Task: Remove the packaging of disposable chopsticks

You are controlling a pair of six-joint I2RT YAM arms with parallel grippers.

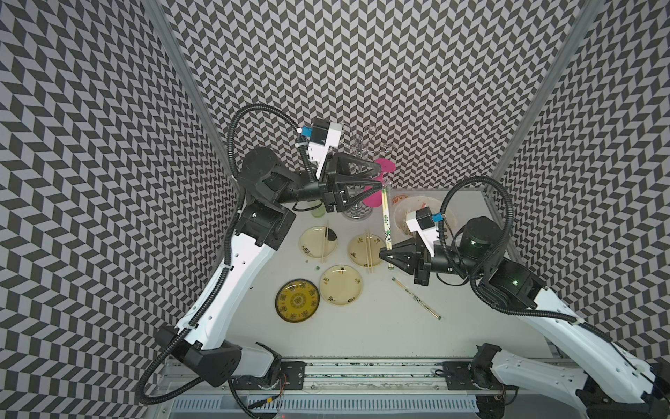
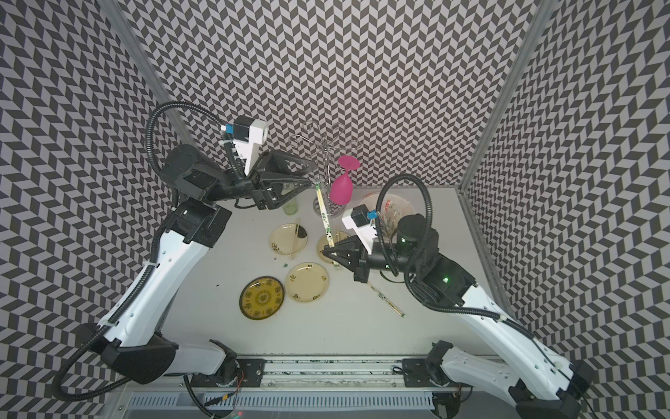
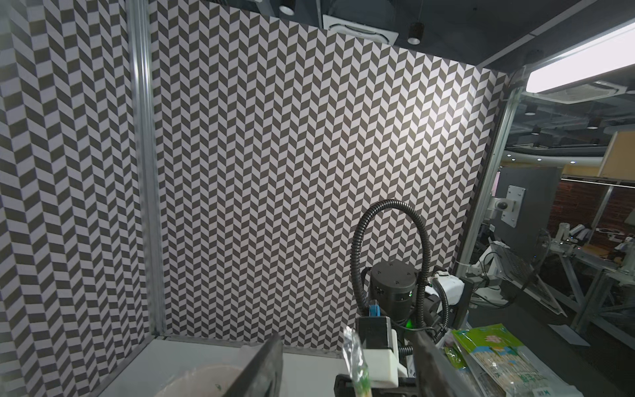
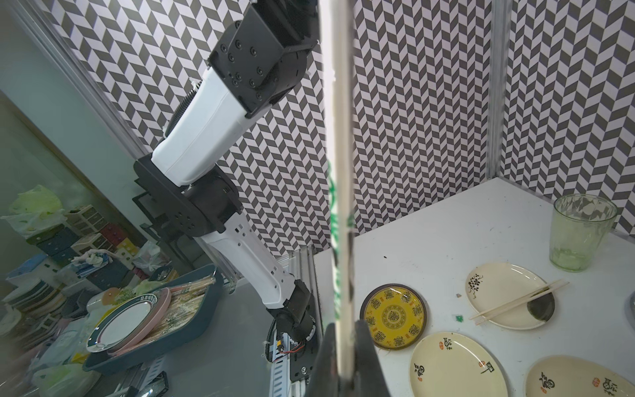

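Observation:
A wrapped pair of chopsticks (image 1: 386, 213) stands upright in the air, with my right gripper (image 1: 382, 254) shut on its lower part. My left gripper (image 1: 377, 177) is open at the wrapper's top, where crumpled clear film (image 3: 354, 354) shows between the blurred fingers in the left wrist view. Another wrapped pair (image 1: 416, 298) lies on the table at the right. Bare chopsticks (image 4: 512, 304) lie across a patterned plate (image 4: 489, 284), and another pair (image 1: 370, 259) across the middle plate.
A yellow plate (image 1: 297, 301) and a cream plate (image 1: 341, 286) stand in front. A green glass and a round bowl (image 1: 436, 206) stand at the back, where a pink wine glass hangs upside down from a metal rack. The front table is mostly clear.

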